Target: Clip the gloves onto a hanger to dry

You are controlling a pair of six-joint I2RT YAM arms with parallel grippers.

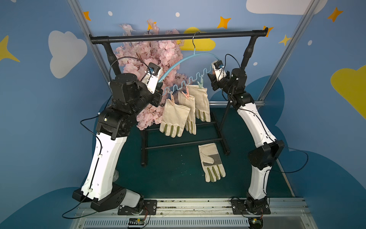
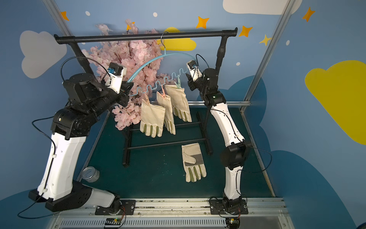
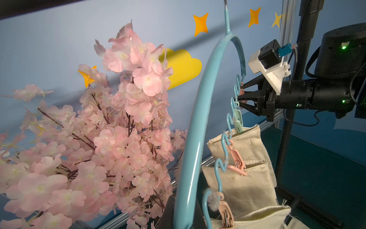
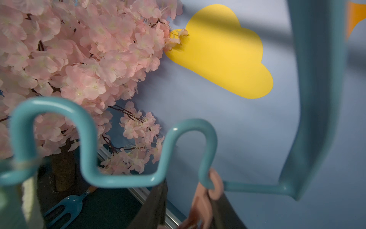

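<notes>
The blue hanger (image 1: pixel 177 64) hangs from the black rail with a wavy lower bar. My left gripper is shut on its left end. Three cream gloves hang from clips: the near one (image 1: pixel 175 116) and middle one (image 1: pixel 187 101) on pink clips, the far one (image 1: pixel 199 100) on a green clip (image 3: pixel 238 121). At the bar's right end hangs another pink clip (image 4: pixel 204 202), no glove visible on it. Dark fingers (image 4: pixel 152 206) of my right gripper stand apart on either side of that clip. A fourth glove (image 1: pixel 212 162) lies flat on the floor.
Pink blossoms (image 1: pixel 152 57) fill the space behind the hanger's left half. The rack's black rail (image 1: pixel 225 34) runs above both arms, and its lower crossbar (image 1: pixel 183 143) lies below the gloves. A tin (image 2: pixel 90 174) sits at the left. Open green floor surrounds the loose glove.
</notes>
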